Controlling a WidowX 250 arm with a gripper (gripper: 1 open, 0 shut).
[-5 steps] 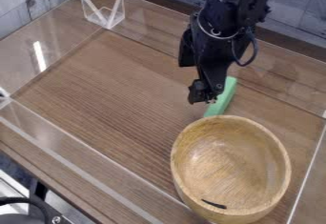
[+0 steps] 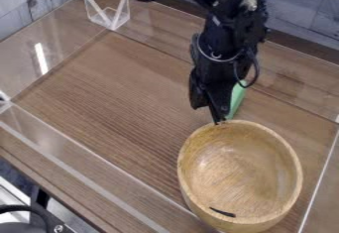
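My black gripper (image 2: 209, 106) hangs in the middle right of the camera view, shut, its fingertips low beside a green object (image 2: 236, 100) and just above a large tan bowl. The arm partly hides the green object. I cannot see anything held between the fingers. The bowl (image 2: 239, 158) sits at the bottom right, with a small dark mark or item near its bottom.
The wooden table (image 2: 106, 98) is clear across the left and middle. A clear plastic stand (image 2: 109, 14) is at the back left. A wall runs along the left and back edges.
The gripper has moved slightly and closed up from a wider spread, now hiding more of the green object. The bowl has not moved.
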